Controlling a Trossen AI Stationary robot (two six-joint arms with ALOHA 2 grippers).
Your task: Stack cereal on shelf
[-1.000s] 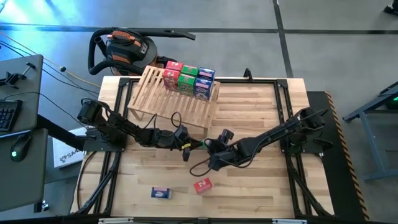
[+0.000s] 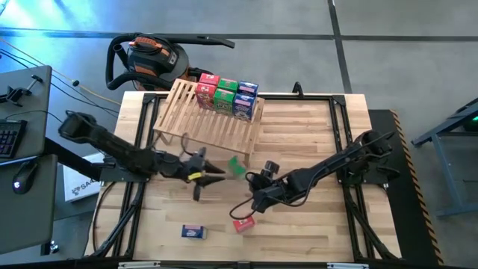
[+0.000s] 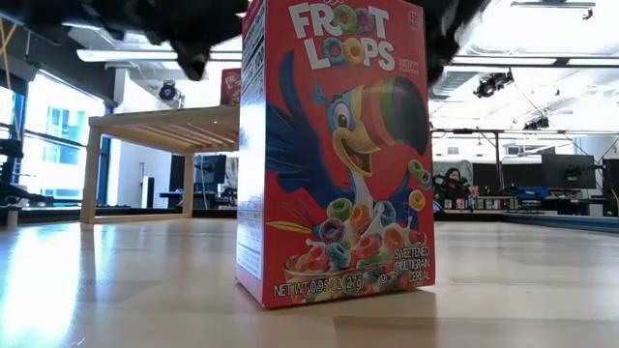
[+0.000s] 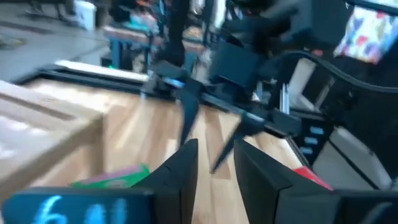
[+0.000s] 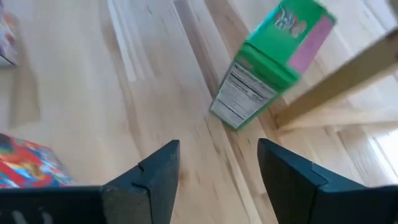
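Observation:
A green cereal box point(image 2: 237, 166) is blurred and tilted beside the shelf point(image 2: 168, 123). In the right wrist view the green box point(image 5: 267, 62) lies beyond my right gripper, clear of its fingers; whether it touches the table I cannot tell. That gripper's fingers stand apart with nothing between them. My left gripper has a narrow empty gap between its fingertips, left of the box from above. On the table are a red box point(image 2: 243, 223) and a blue box point(image 2: 193, 232). Red point(image 2: 205, 93), green point(image 2: 223, 99) and blue point(image 2: 243, 104) boxes stand on the shelf.
In the low view the red Froot Loops box point(image 3: 353, 155) stands upright close to the camera. A shelf leg point(image 5: 348, 78) rises near the green box in the right wrist view. The table's right rear point(image 2: 299, 127) is bare.
My left gripper has let go of the green box and drawn back leftward. The box has moved away from my right fingers.

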